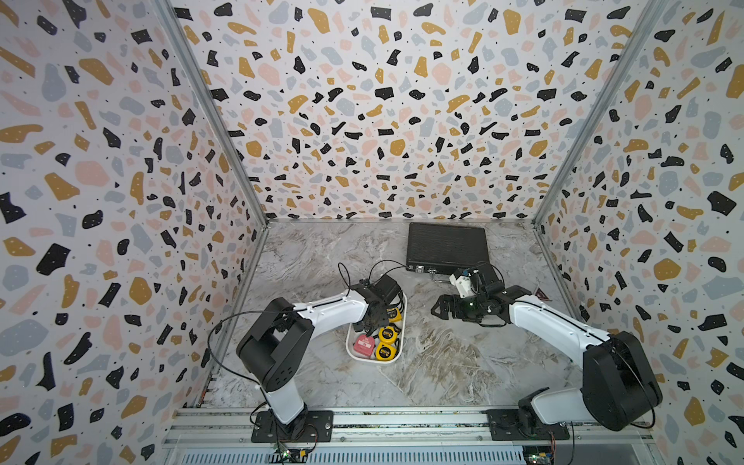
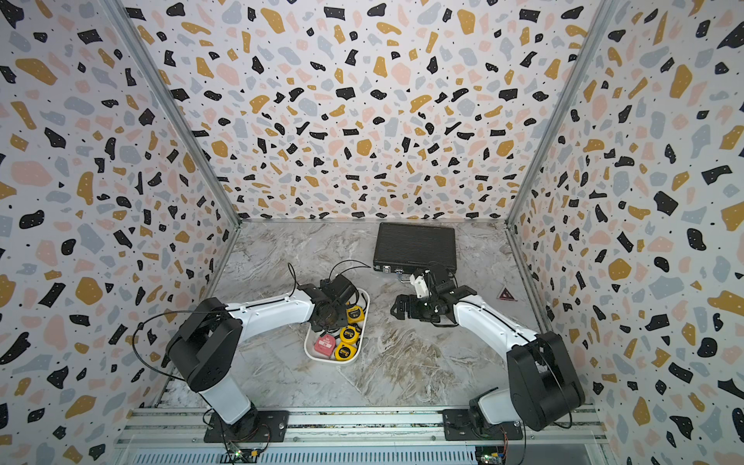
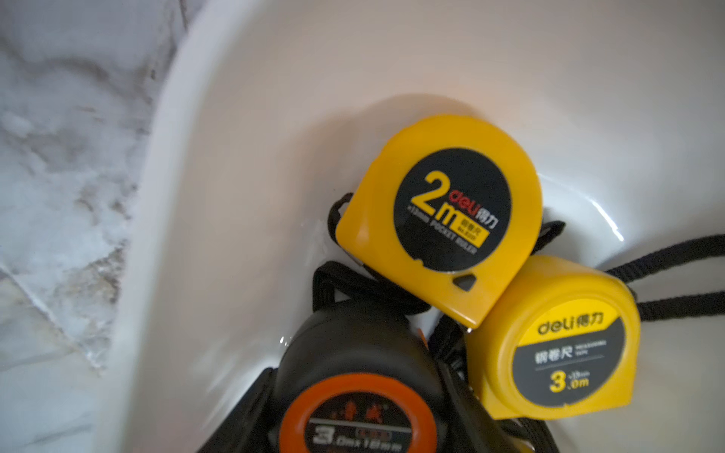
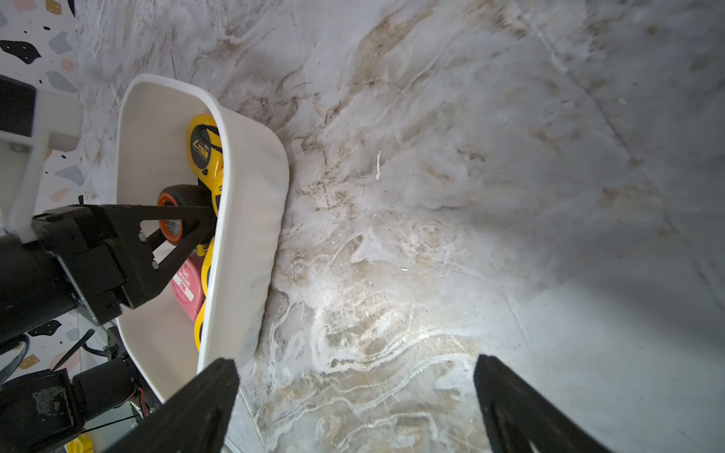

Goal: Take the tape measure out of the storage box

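Note:
Inside the white storage box [image 4: 249, 219], the black-and-orange tape measure [image 3: 355, 343] sits between the fingers of my left gripper, which is shut on its sides. Its lower part is cut off in the left wrist view. Beyond it lie a yellow 2 m tape measure [image 3: 453, 204] and a yellow 3 m one [image 3: 559, 347], the two touching. A pink tape measure [image 1: 364, 345] and more yellow ones [image 1: 386, 352] lie at the near end of the box. Over bare table to the right, my right gripper is open and empty.
A closed black case [image 1: 448, 245] lies at the back of the table. Marbled table [image 1: 434, 364] is clear between the box and the right arm. The box walls rise close around the left gripper.

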